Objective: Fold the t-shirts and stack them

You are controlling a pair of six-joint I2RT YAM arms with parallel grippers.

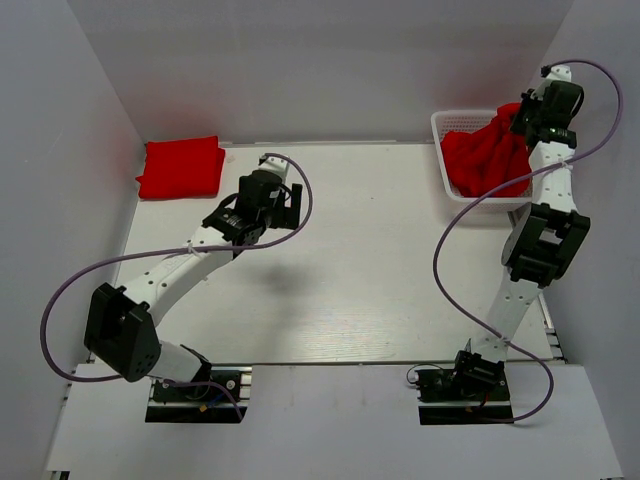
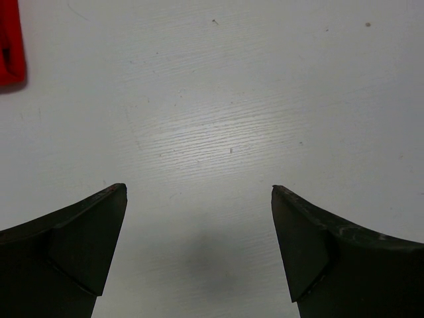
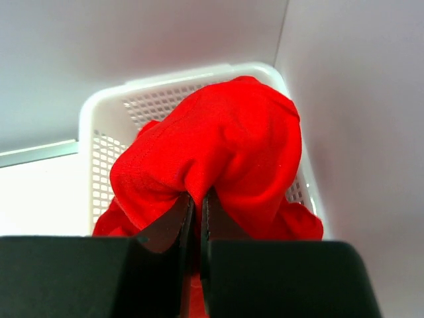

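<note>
A folded red shirt [image 1: 180,167] lies flat at the table's back left; its corner shows in the left wrist view. My left gripper [image 1: 285,205] hangs open over the middle of the table [image 1: 340,270], nothing between its fingers. At the back right, my right gripper [image 1: 528,112] is shut on a crumpled red T-shirt [image 3: 218,146] and lifts it over the white basket [image 1: 447,125]. The cloth rises toward the camera in the right wrist view, with the basket's perforated walls around it.
The middle and front of the table are bare. Grey walls stand behind and at both sides, the right one close beside the basket and my right arm.
</note>
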